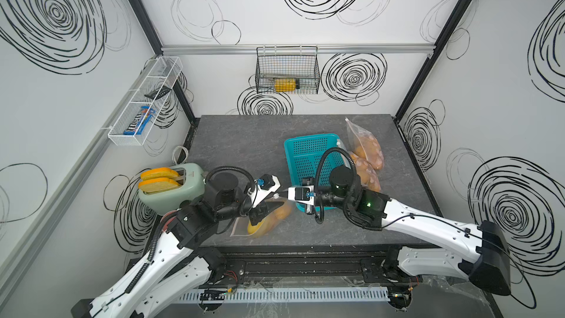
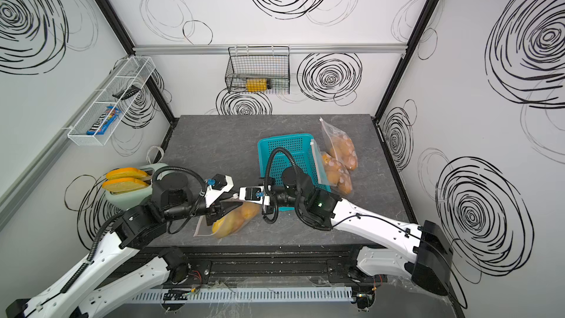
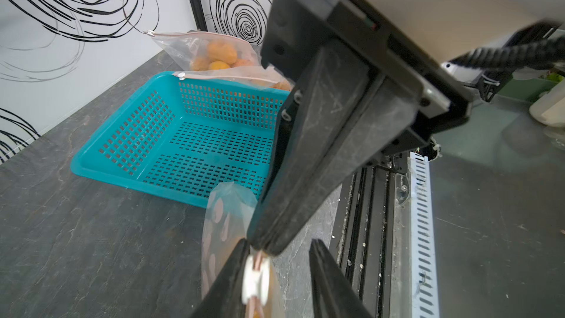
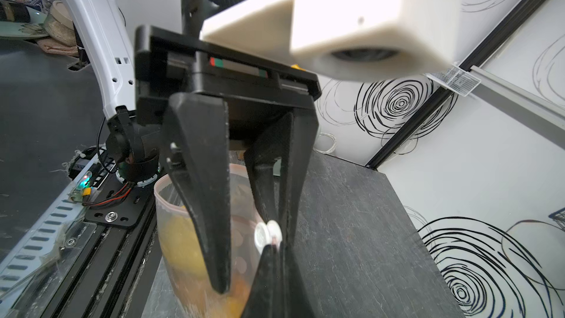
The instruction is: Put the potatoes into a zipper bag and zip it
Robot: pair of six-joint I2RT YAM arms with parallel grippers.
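A zipper bag (image 1: 270, 220) with yellow-orange potatoes lies at the front of the table, below both grippers. In the left wrist view my right gripper is shut at the bag's top, by the white zip slider (image 3: 256, 279); it appears to pinch the thin edge there. My left gripper is part open, its fingers either side of that spot, the left one close beside the slider. In the right wrist view the slider (image 4: 267, 234) sits at my right gripper's fingertips, with my left gripper's fingers around it.
A teal basket (image 1: 312, 141) stands behind, with two filled bags (image 1: 365, 147) at its right. A green toaster (image 1: 161, 197) is at the left. Wire baskets (image 1: 287, 67) hang on the walls. The back left of the table is clear.
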